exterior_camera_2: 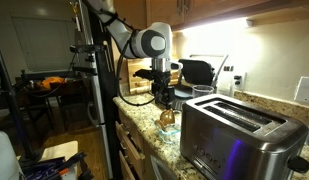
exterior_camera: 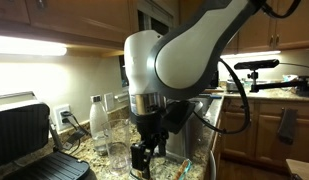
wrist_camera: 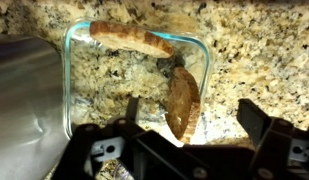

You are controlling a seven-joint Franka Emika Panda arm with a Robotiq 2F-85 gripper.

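A clear glass dish (wrist_camera: 67,92) lies on the speckled counter in the wrist view, holding two pieces of brown bread. One bread slice (wrist_camera: 131,38) lies along its top edge; the other bread slice (wrist_camera: 182,105) stretches toward the lower right side. My gripper is open above the dish, the second slice showing between its fingers but not gripped. In exterior view 2 the gripper (exterior_camera_2: 165,104) hangs over the bread and dish, beside the silver toaster (exterior_camera_2: 234,140). Exterior view 1 shows the gripper (exterior_camera: 145,158) low over the counter, its fingertips hard to make out.
The toaster's metal side (wrist_camera: 24,105) borders the dish at left in the wrist view. A white bottle (exterior_camera: 98,117), a clear glass pitcher (exterior_camera: 119,152) and a black grill (exterior_camera: 24,140) stand left of the arm in exterior view 1. Bare counter (wrist_camera: 279,70) lies right of the dish.
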